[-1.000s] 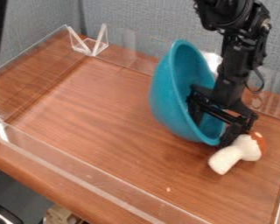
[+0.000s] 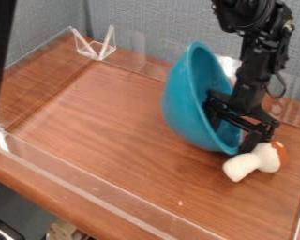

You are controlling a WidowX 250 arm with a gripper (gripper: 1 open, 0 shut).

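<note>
A large teal bowl (image 2: 186,98) stands tipped on its side at the right of the wooden table. The black gripper (image 2: 247,133) reaches down at the bowl's open side, low near the table, its fingers largely hidden in shadow; whether they are open or shut is unclear. A white object with an orange-red end (image 2: 244,164), like a mushroom toy, lies on the table just in front of the gripper. Something white (image 2: 228,65) shows behind the bowl and arm.
A clear plastic corner piece sits at the back left. The left and middle of the wooden table (image 2: 97,131) are clear. Clear barriers run along the table's edges, with grey walls behind.
The gripper and bowl have barely moved; the white toy appears shifted very slightly.
</note>
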